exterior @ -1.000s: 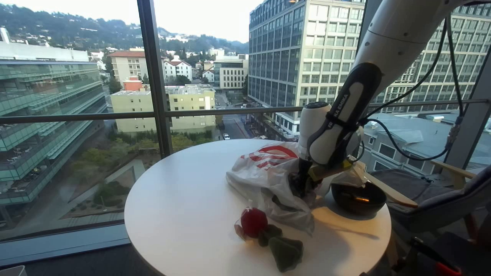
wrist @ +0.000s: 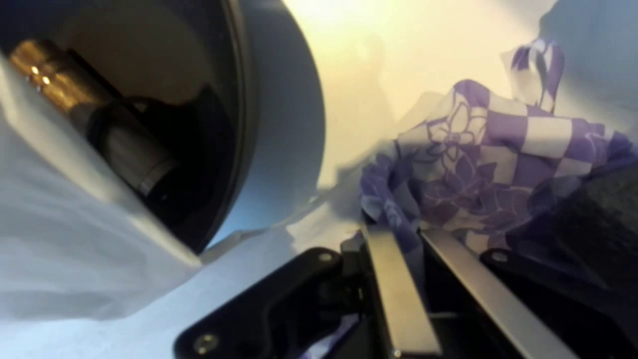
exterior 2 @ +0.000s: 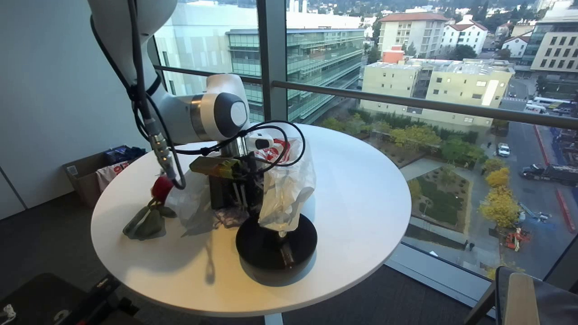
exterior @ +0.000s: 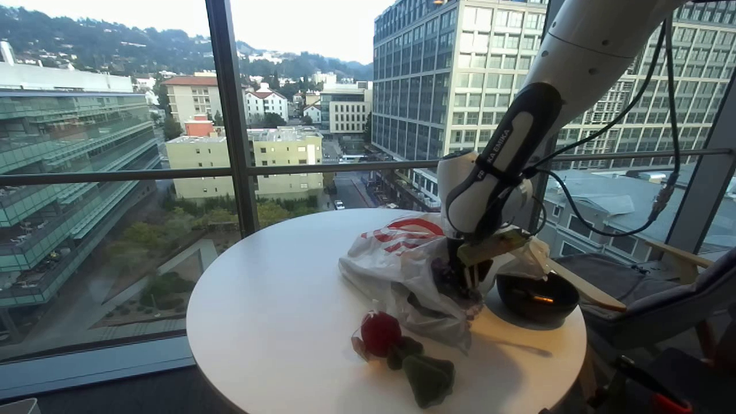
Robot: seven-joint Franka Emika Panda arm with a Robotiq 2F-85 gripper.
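Note:
A purple-and-white patterned cloth lies bunched in the wrist view, with a fold of it running between my fingers. My gripper is shut on that fold, low over the table. In exterior view 2 the cloth shows just under the gripper's tips. The white plastic bag with red print surrounds the gripper on the table, partly hiding it in exterior view 1. Beside it stands a black bowl, with a metallic cylinder visible over its dark interior in the wrist view.
A red artificial rose with green leaves lies in front of the bag. The round white table is clear on its left side in exterior view 1. A chair stands close by the bowl's side.
The arm's wrist has shifted a little left and its tilt has changed. More of the gripper's fingers shows beside the bag. Bag, rose and bowl look unmoved.

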